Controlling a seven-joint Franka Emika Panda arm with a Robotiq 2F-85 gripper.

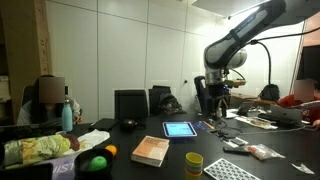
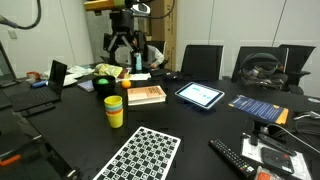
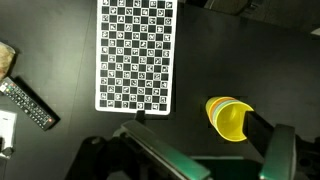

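My gripper (image 2: pixel 122 52) hangs in the air above the table, pointing down, with its fingers open and nothing held between them. A stack of colourful cups (image 2: pixel 115 112), yellow and green with an orange band, stands upright on the table. From above, in the wrist view, the yellow cup (image 3: pixel 231 119) shows its open mouth, close to the finger on the right side. A white sheet with a dark checker pattern (image 3: pixel 135 55) lies flat beside the cups. There is clear space between my gripper and everything on the table.
An orange book (image 1: pixel 150 150), a lit tablet (image 1: pixel 180 129) and a dark bowl (image 1: pixel 86 164) with a green ball (image 1: pixel 98 163) lie around the cups. A remote (image 2: pixel 232 158) and cables occupy one side. Bare table surrounds the cups. People sit behind.
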